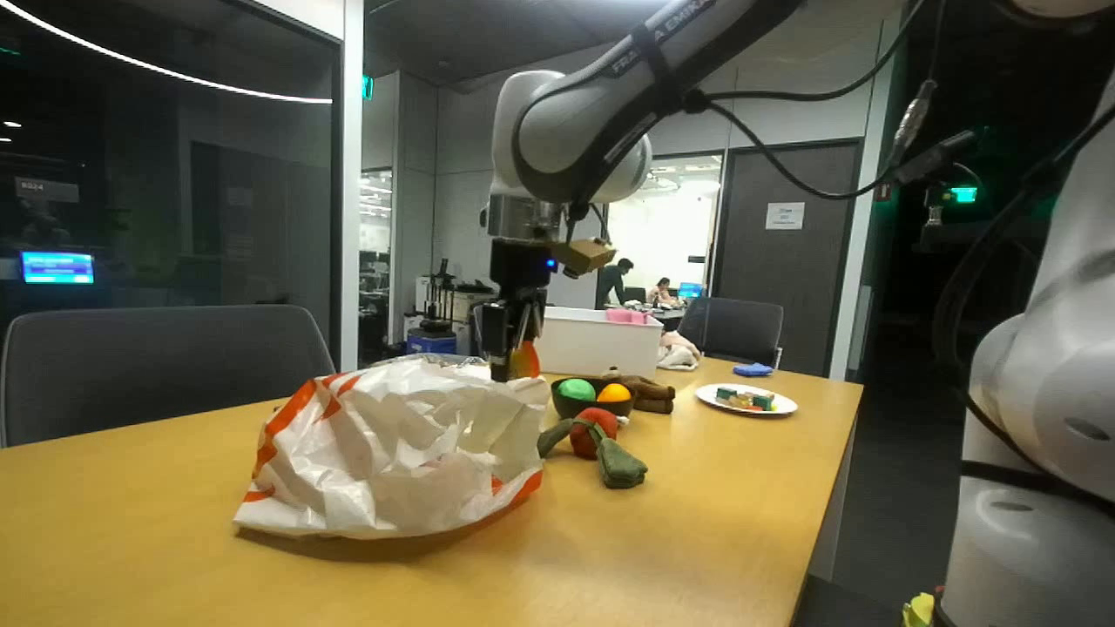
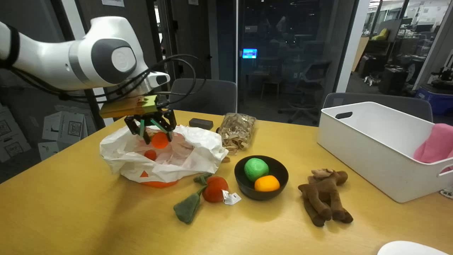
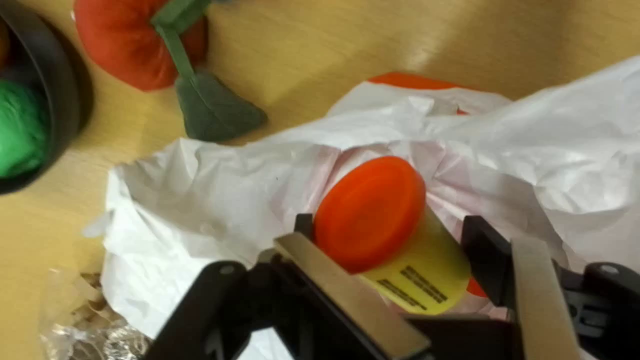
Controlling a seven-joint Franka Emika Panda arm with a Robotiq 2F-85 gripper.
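A yellow tub with an orange lid (image 3: 373, 211) is gripped at a tilt between the fingers of my gripper, which is shut on it. In exterior view 2 the tub's orange lid (image 2: 160, 140) shows between the fingertips, above the open mouth of a crumpled white plastic bag (image 2: 187, 163). Another orange-red round item (image 2: 149, 154) lies inside the bag. From the side, my gripper (image 1: 509, 360) hangs over the bag (image 1: 397, 449), and a bit of orange (image 1: 525, 360) shows at its fingers.
Beside the bag lie a red and green plush (image 2: 215, 189) and a black bowl (image 2: 242, 180) with green and orange balls. A brown plush animal (image 2: 325, 197), white bin (image 2: 361, 148), crinkly clear packet (image 2: 238, 129) and plate (image 1: 779, 407) stand around; the front table area is clear.
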